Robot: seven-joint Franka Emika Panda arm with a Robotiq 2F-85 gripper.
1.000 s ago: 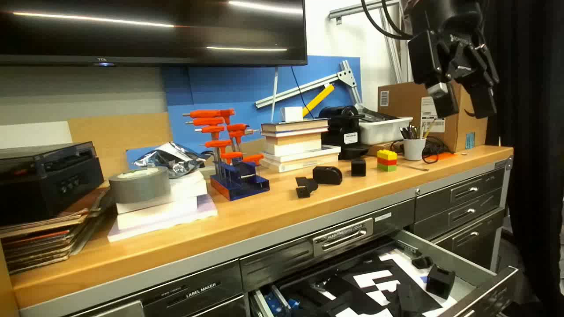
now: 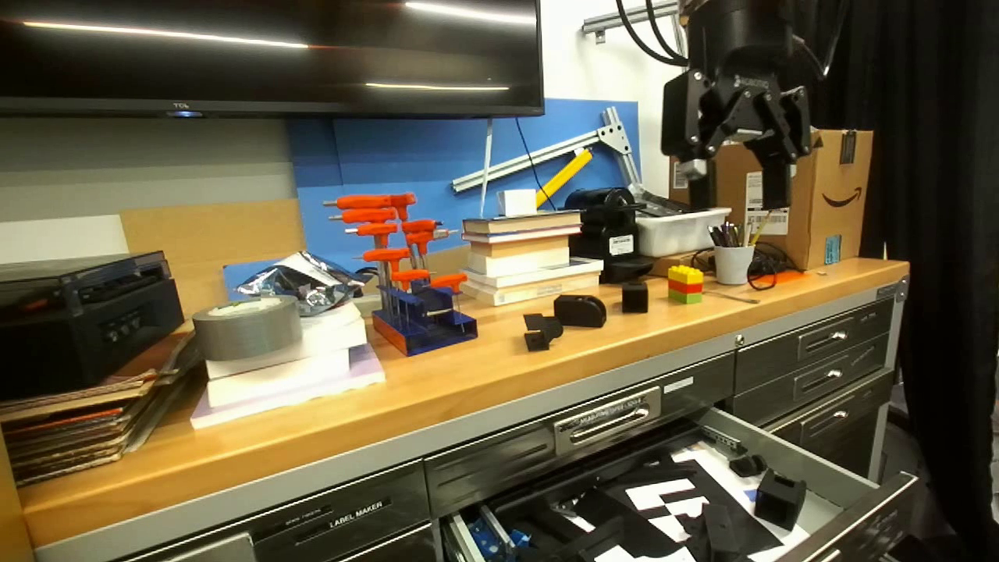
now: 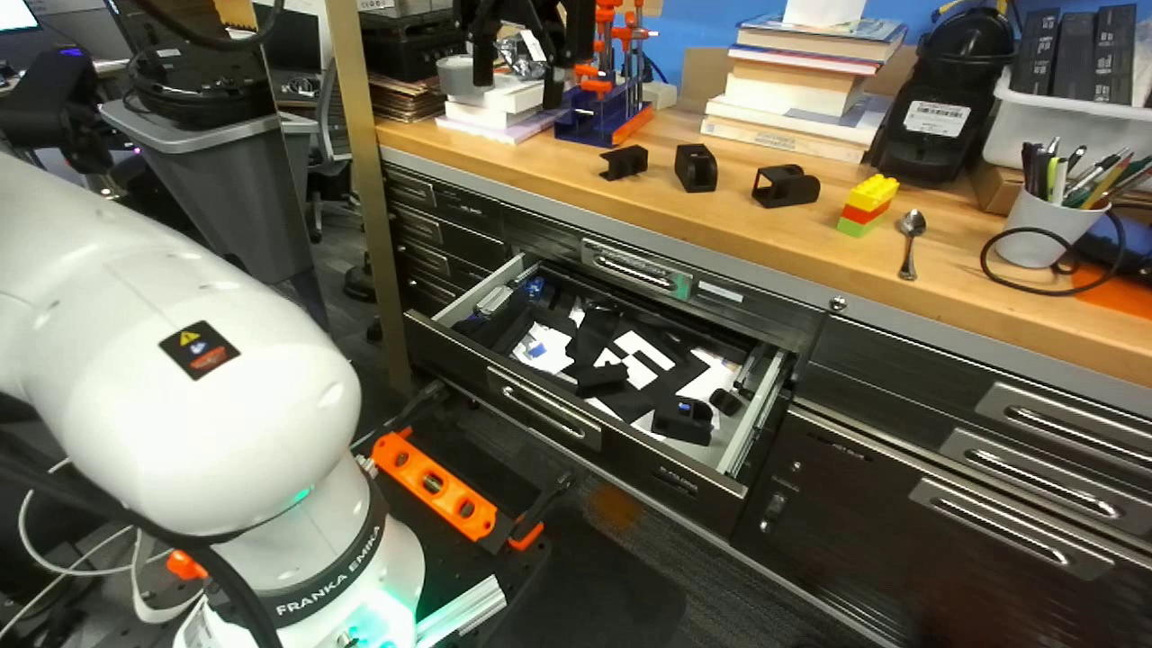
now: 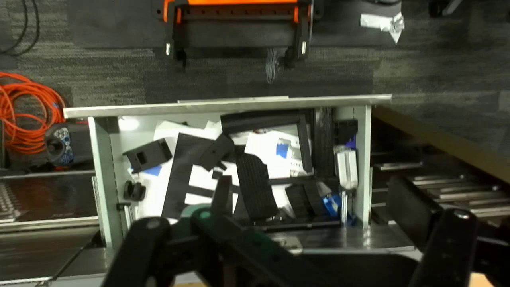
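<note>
My gripper (image 2: 735, 183) hangs high above the pulled-out drawer, open and pointing down, with nothing between its fingers. In the wrist view the two fingers stand wide apart over a pulled-out drawer (image 4: 102, 177). Black parts, papers and a checkered sheet lie inside that drawer; one blocky black part (image 4: 149, 155) rests near its left side. On the wooden bench sit several small black parts, among them a rounded block (image 3: 785, 185), an upright holder (image 3: 697, 167) and an angled bracket (image 3: 624, 163). Beside them stand a yellow, red and green brick stack (image 3: 866, 205) and a spoon (image 3: 910, 239).
A blue tool rack (image 2: 423, 328) with orange-handled keys, a book stack (image 2: 524, 257), a pen cup (image 2: 733, 265) and a cardboard box (image 2: 847, 211) line the bench's back. Duct tape (image 2: 248, 329) lies on books at left. The bench's front strip is clear.
Seen from exterior view 1, my gripper has moved left and swung from a tilt to nearly straight down. The bench objects and the drawer look unchanged.
</note>
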